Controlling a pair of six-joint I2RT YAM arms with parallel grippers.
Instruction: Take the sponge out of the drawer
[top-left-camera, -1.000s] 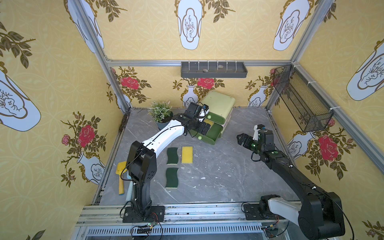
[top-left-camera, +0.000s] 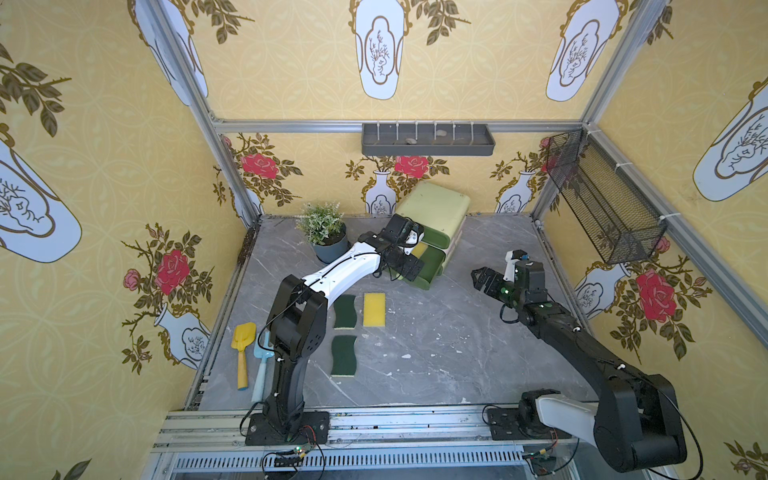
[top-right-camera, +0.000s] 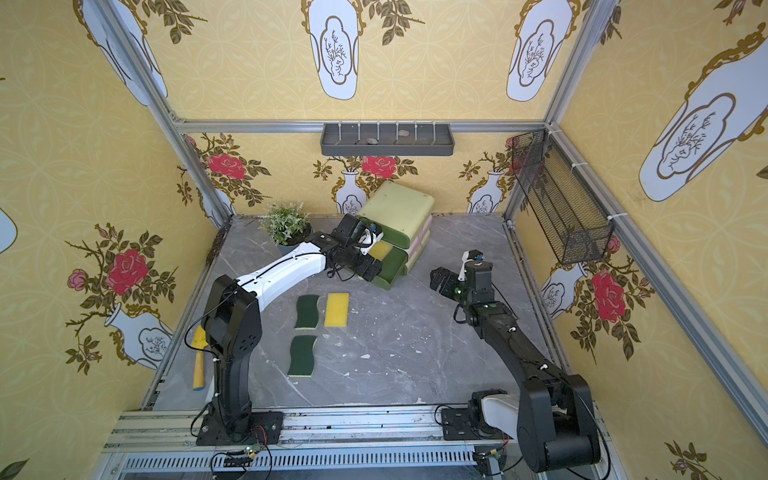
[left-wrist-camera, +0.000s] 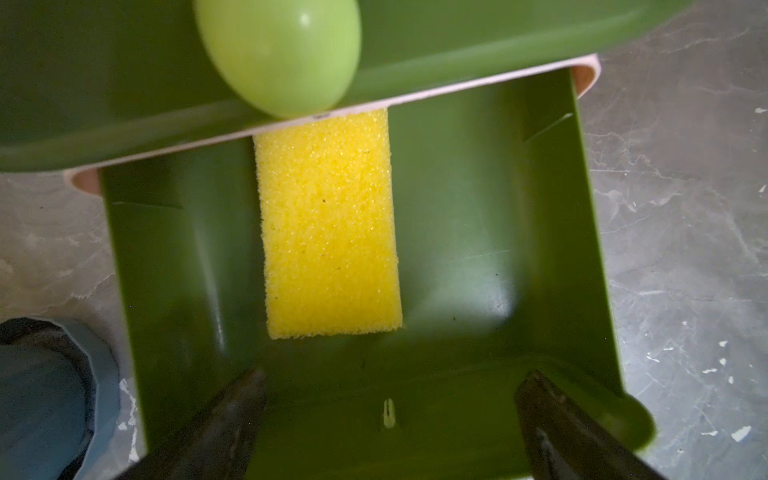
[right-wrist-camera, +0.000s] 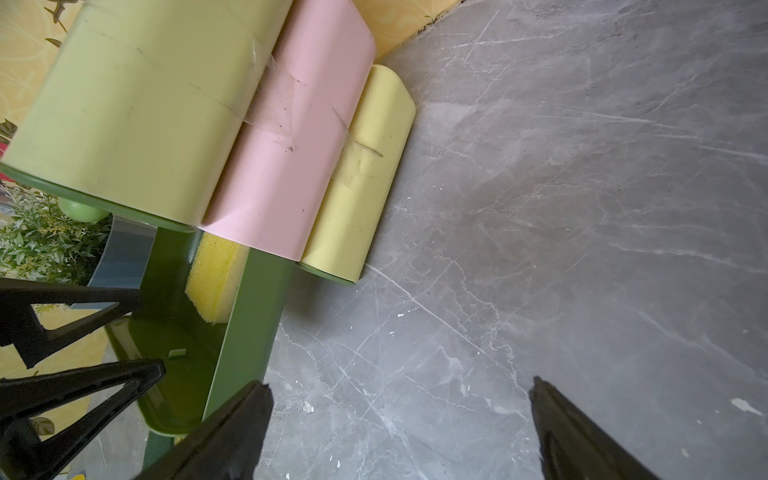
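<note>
A yellow sponge (left-wrist-camera: 328, 224) lies in the pulled-out green drawer (left-wrist-camera: 496, 200), partly under the front of the tier above with its green knob (left-wrist-camera: 280, 44). My left gripper is open over the drawer's front part, its fingers either side, nothing between them, with the sponge ahead of it. My right gripper stands open and empty to the right of the drawer unit (right-wrist-camera: 280, 144), over bare table.
A potted plant (top-left-camera: 320, 224) stands left of the drawers. Two dark green sponges (top-left-camera: 344, 356) and another yellow sponge (top-left-camera: 373, 309) lie on the table in front. Scoops (top-left-camera: 242, 352) lie at left. The right middle is clear.
My left arm has moved right and slightly down over the open drawer. My right arm has shifted very slightly to the left.
</note>
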